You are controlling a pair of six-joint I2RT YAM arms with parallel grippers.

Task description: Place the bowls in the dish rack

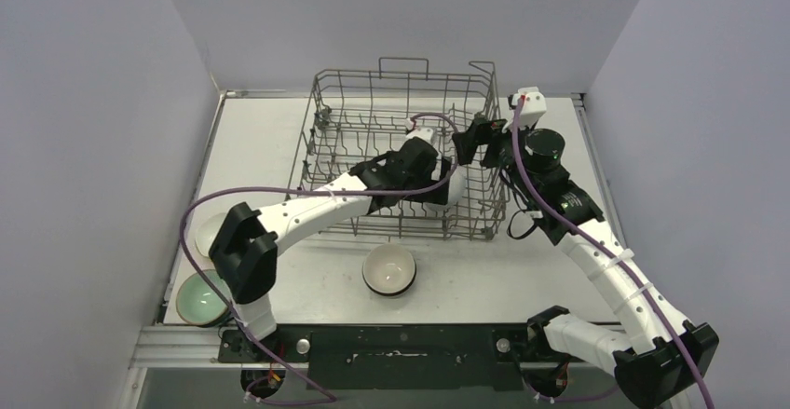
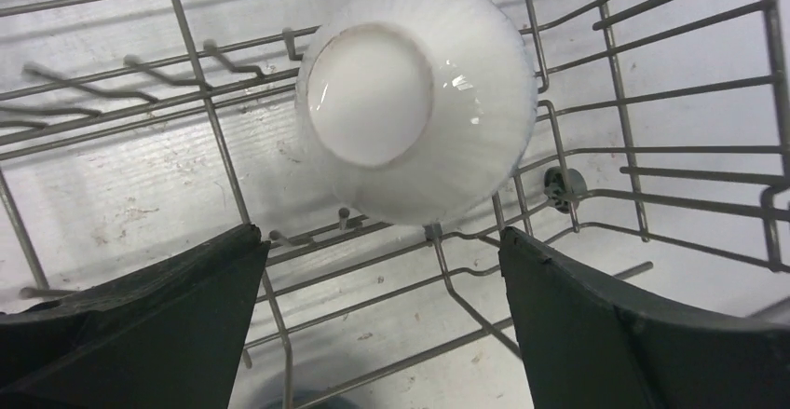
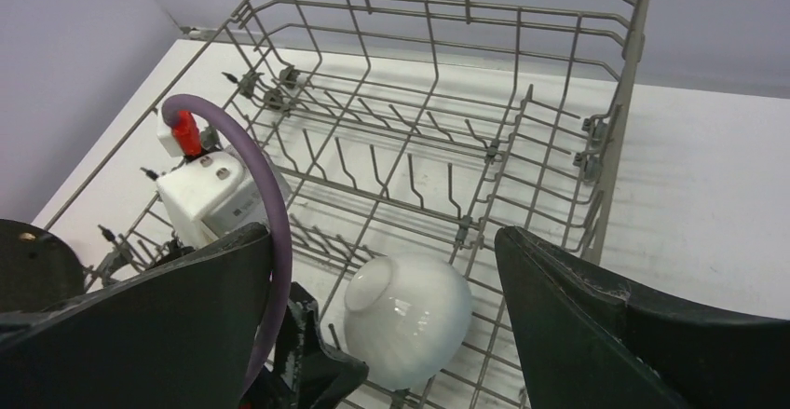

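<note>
A white bowl [image 2: 470, 129] [image 3: 410, 320] lies tipped in the right part of the wire dish rack [image 1: 345, 83]. My left gripper [image 1: 429, 176] is open above the rack, empty, with the bowl beyond its fingertips in the left wrist view. My right gripper [image 1: 484, 143] stands open at the rack's right side, nothing held. A cream bowl [image 1: 388, 267] stands in front of the rack. At the left are green bowls [image 1: 200, 300] and lighter stacked bowls [image 1: 210, 237], partly behind the left arm.
Side walls [image 1: 140, 148] and a back wall surround the white surface. Free counter [image 1: 503, 279] shows at the front right, below the right arm. The purple cables hang over both arms.
</note>
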